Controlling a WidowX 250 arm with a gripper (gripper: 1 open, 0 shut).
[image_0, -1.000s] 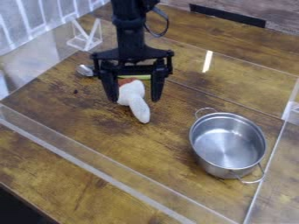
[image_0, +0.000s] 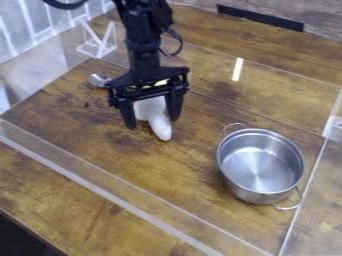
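My gripper (image_0: 144, 108) is black and open, lowered over a white soft object (image_0: 160, 127) near the middle of the wooden table (image_0: 94, 180), with its fingers on either side of the object's upper part. The fingers and wrist hide part of that object. A small yellowish item (image_0: 159, 83) shows behind the gripper.
A steel pot (image_0: 259, 162) with two handles stands at the right. A small metal item (image_0: 99, 80) lies left of the gripper. Clear barriers edge the table. The front left and back right of the table are clear.
My gripper has moved down and slightly forward onto the white object, covering more of it. The pot has not moved.
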